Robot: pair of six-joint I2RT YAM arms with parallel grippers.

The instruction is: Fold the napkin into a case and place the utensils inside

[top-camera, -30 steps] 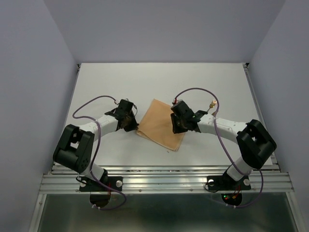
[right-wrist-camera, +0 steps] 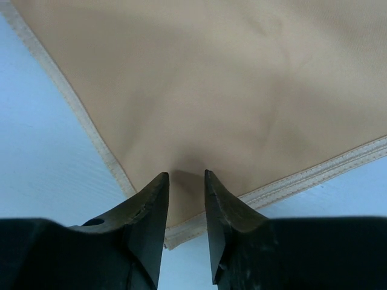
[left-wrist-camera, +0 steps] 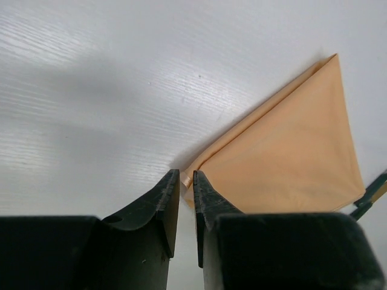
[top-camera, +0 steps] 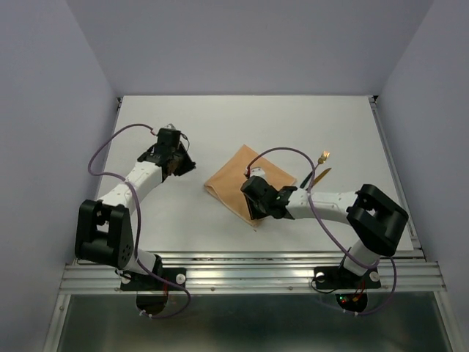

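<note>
The orange napkin (top-camera: 227,176) lies on the white table, its left edge doubled over in the left wrist view. My left gripper (top-camera: 189,163) is raised left of it, apart from the cloth, its fingers (left-wrist-camera: 163,199) part open with nothing clearly between them. My right gripper (top-camera: 253,214) is over the napkin's near corner, part open, above the stitched hem (right-wrist-camera: 308,175). A gold fork (top-camera: 323,157), a gold knife (top-camera: 322,174) and a dark-handled piece (top-camera: 305,179) lie at the right, partly hidden by the cable.
The white table (top-camera: 234,117) is clear at the back, on the left and along the far right. Its front edge runs below both arms.
My left gripper has moved from the napkin's left corner up and to the left. My right gripper has moved toward the napkin's near corner. The napkin shifted slightly.
</note>
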